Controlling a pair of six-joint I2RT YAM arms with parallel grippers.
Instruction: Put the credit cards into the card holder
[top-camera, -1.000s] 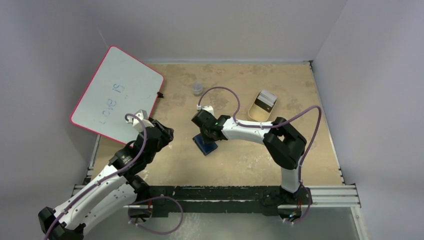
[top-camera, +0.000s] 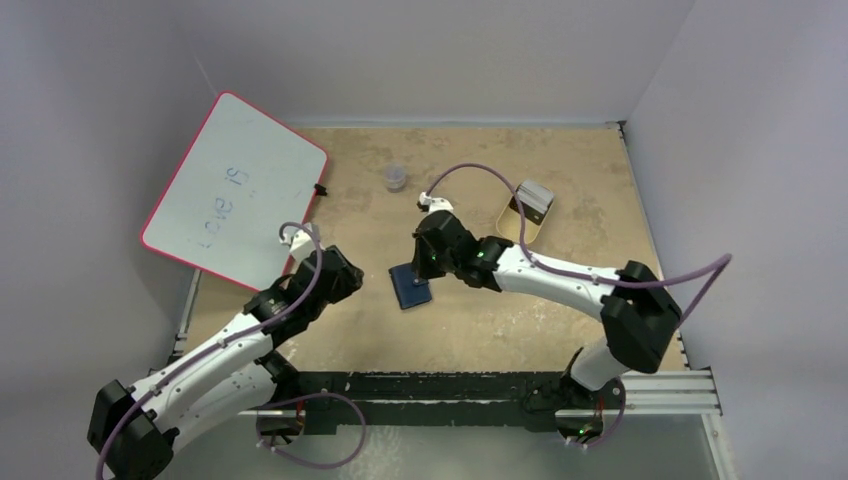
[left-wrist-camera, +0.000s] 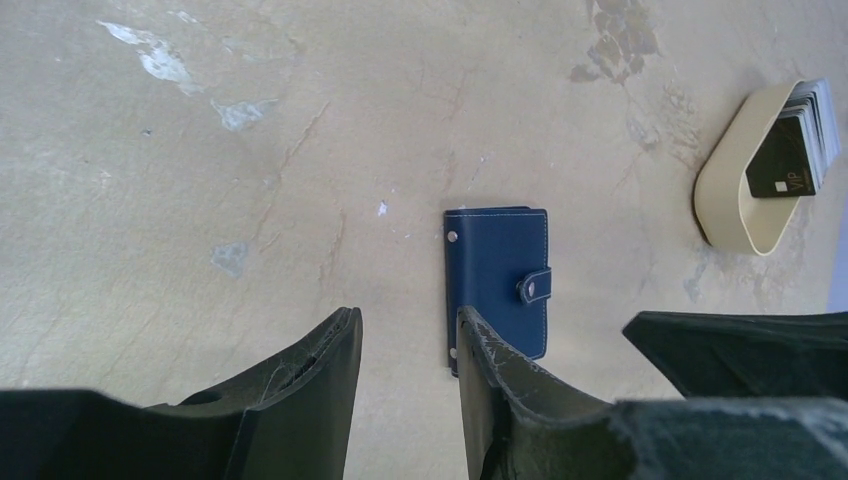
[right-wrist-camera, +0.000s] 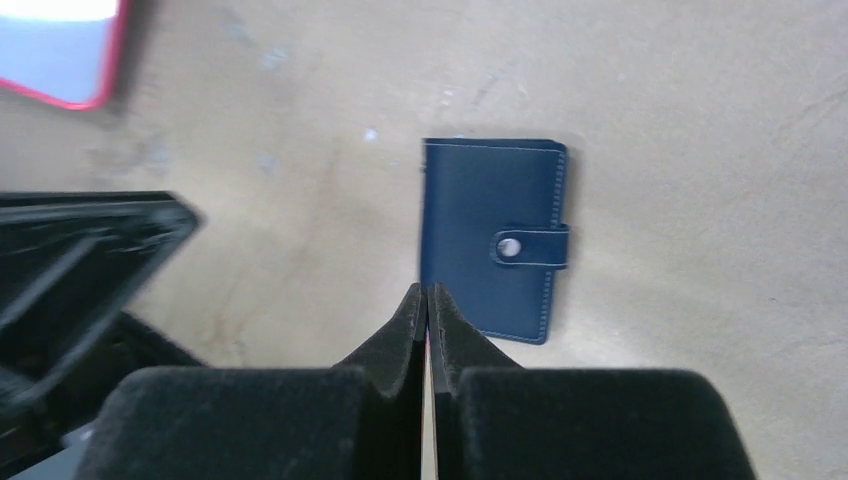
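Note:
The dark blue card holder (top-camera: 409, 291) lies on the table with its snap strap fastened in the left wrist view; my right arm covers part of it from above. In that wrist view, the left gripper is part open, nothing between its fingers, the holder (left-wrist-camera: 497, 285) beyond its right finger. My right gripper is shut, nothing showing between its tips, which appear at the lower left edge of the holder (right-wrist-camera: 495, 240). Several cards (left-wrist-camera: 813, 130), one black and marked VIP, stand in a beige box (left-wrist-camera: 728, 190).
A whiteboard (top-camera: 235, 185) with a red rim leans over the left of the table. A small clear cup (top-camera: 395, 177) stands at the back. The card box (top-camera: 517, 226) is at the back right. Free table surrounds the holder.
The fingers of my right gripper closed at the card holder but did not catch it. My right gripper has moved to the right and its arm has drawn back. The left gripper has shifted slightly right. The card holder has turned a little straighter.

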